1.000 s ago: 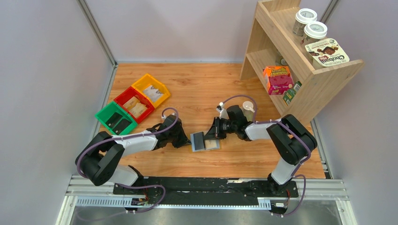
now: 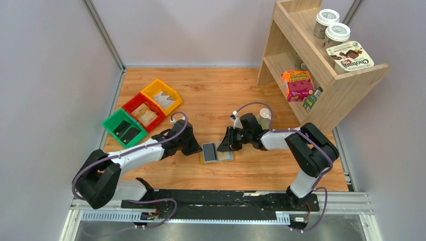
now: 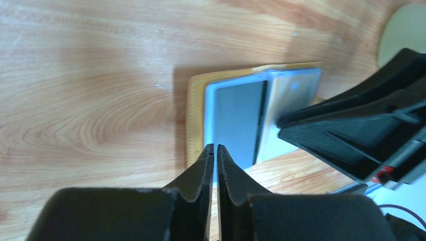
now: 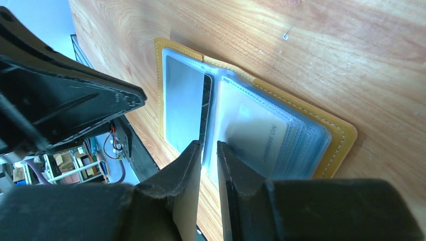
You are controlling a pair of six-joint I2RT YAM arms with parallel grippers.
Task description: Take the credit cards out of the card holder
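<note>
The card holder (image 2: 201, 159) lies spread open on the table, with a tan border and clear bluish sleeves. A dark grey card (image 3: 237, 120) with a black stripe sits in its left-hand sleeve; a pale card (image 4: 251, 128) shows through the right-hand sleeve. My left gripper is shut at the holder's left side, its tips over the border of the grey card's sleeve, nothing seen between them. Over the right-hand sleeves, my right gripper has its fingertips a little apart, nothing gripped. Whether either gripper touches the plastic is hard to tell.
Green (image 2: 114, 118), red (image 2: 131, 103) and yellow (image 2: 176, 102) bins stand at the back left, each with something inside. A lidded jar (image 2: 264, 114) is behind my right gripper, and a wooden shelf (image 2: 334, 98) rises at the right. Back-centre table is clear.
My left gripper has shifted slightly left, and the card holder has slid a little left with it. My right gripper has moved only slightly leftward.
</note>
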